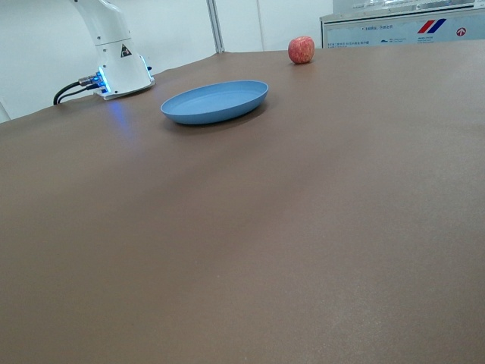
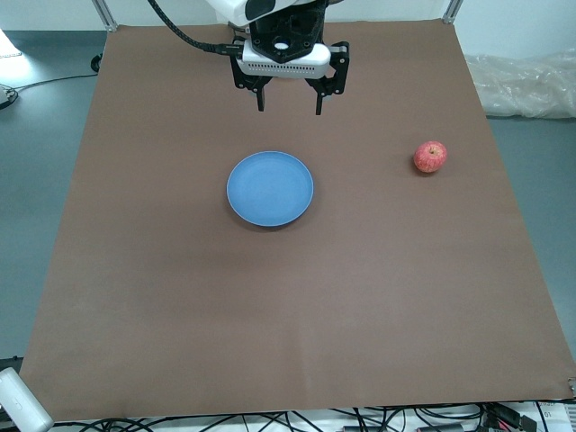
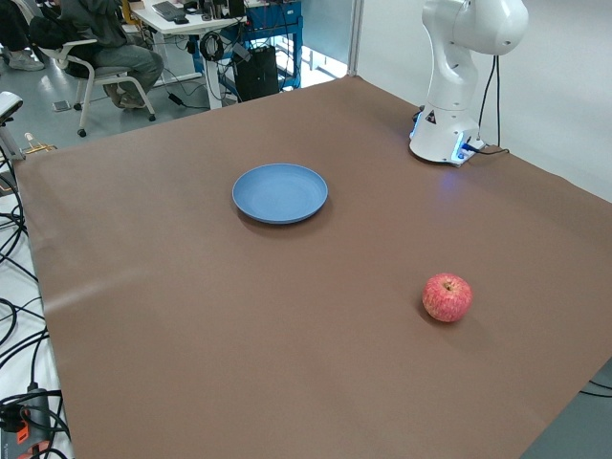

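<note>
A round blue plate [image 2: 270,188] lies flat on the brown table, also seen in the top view [image 1: 214,101] and right view [image 3: 279,194]. A red apple [image 2: 430,157] stands alone to the plate's right in the left view, in the top view [image 1: 301,50] and nearer in the right view [image 3: 447,297]. The black gripper [image 2: 290,106] hangs at the table's back, above and beyond the plate in the left view, open with nothing between its two fingers. It is out of sight in the other two views.
The brown table [image 2: 297,306] is otherwise bare, with wide free room around plate and apple. Cables and equipment lie along its near edge in the left view. The white arm base [image 3: 443,129] stands at the back edge beside a white wall.
</note>
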